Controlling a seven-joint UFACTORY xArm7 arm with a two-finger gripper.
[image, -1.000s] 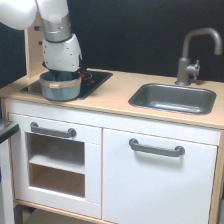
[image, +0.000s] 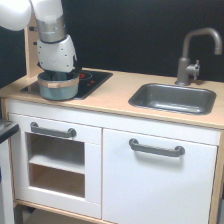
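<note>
A small grey-teal pot (image: 60, 90) stands at the left of the counter, by the black stove top (image: 95, 80). My white arm reaches down from the upper left, and its dark gripper (image: 62, 76) is at the pot's upper rim. The fingertips are small and partly hidden by the pot, so whether they grip the rim or stand apart does not show. I cannot tell if the pot's base touches the surface.
The sink (image: 172, 97) and its grey faucet (image: 187, 68) are at the right. Bare wooden counter (image: 118, 92) lies between stove and sink. Below are a cabinet door with a grey handle (image: 157, 148) and an oven door (image: 57, 165) with a window.
My arm has shifted slightly to the left. The pot has moved only a little, to the left. The sink and cabinet doors look the same.
</note>
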